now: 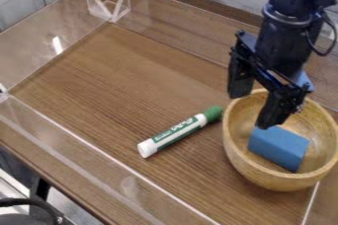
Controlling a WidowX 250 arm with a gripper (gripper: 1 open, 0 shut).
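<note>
My black gripper hangs over the wooden bowl at the right, its fingers open above the bowl's back part. A blue block lies inside the bowl, just below and in front of the gripper. A white and green tube lies on the table to the left of the bowl.
The wooden table is largely clear on the left and at the back. A clear plastic stand is at the back left. Transparent walls edge the table's left side.
</note>
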